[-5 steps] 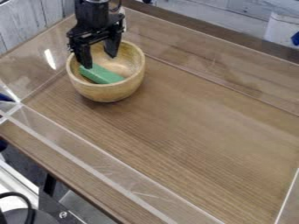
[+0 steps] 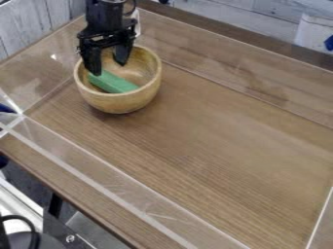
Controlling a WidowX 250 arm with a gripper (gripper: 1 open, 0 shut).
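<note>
A round tan bowl (image 2: 124, 100) stands at the upper left of the wooden table, with a green oblong object (image 2: 112, 82) lying tilted inside it. My black gripper (image 2: 108, 45) hangs from above over the back of the bowl, its dark fingers spread open. Whether they touch the green object or the bowl's rim cannot be told at this size.
The middle, right and front of the table are bare. White panelling borders the back and left. A small blue item (image 2: 328, 44) shows at the right edge, and dark cables hang off the lower-left edge.
The gripper has shifted only slightly above the bowl. The bowl and the green object look almost unmoved.
</note>
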